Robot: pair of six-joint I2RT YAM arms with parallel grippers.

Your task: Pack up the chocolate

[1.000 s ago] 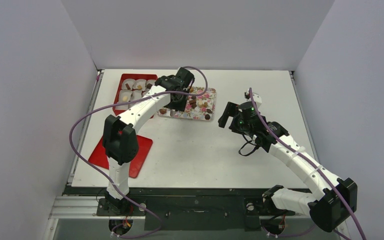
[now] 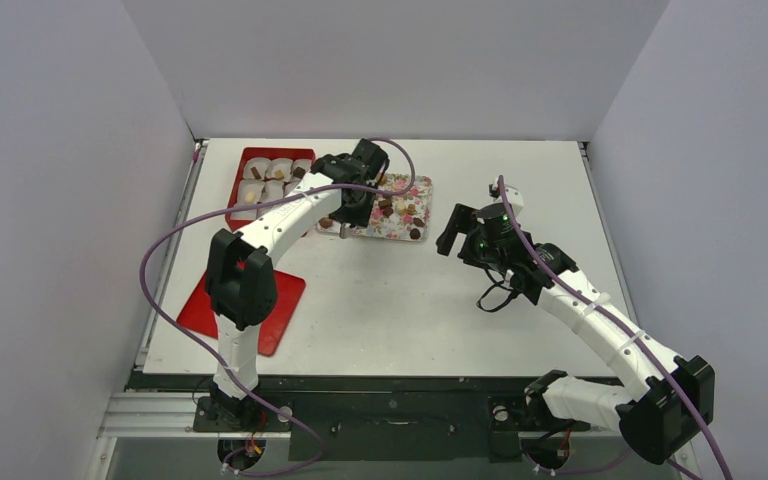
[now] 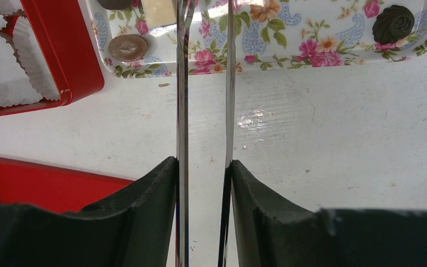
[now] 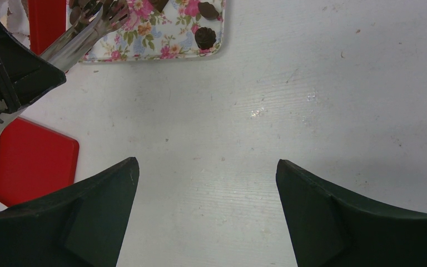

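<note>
My left gripper is over the left part of the floral tray (image 3: 333, 58), its long metal fingers (image 3: 182, 139) drawn toward each other. Its tips run out of the left wrist view; in the right wrist view a brown chocolate shows at the forked ends, mostly hidden. On the tray lie a dark swirled chocolate (image 3: 393, 24), a milk-brown oval one (image 3: 128, 48), a pale square one (image 3: 159, 12) and several more. Left of it stands the red box (image 3: 75, 67) with white paper cups (image 3: 3, 72), some filled. My right gripper stands open and empty above bare table.
A red lid (image 2: 282, 310) lies on the table at the front left, near the left arm. The table's middle and right side (image 2: 520, 320) are clear. A purple cable (image 2: 150, 270) loops over the left arm.
The left gripper has shifted slightly toward the table's front, and its fingers have drawn together. The right arm has stayed still.
</note>
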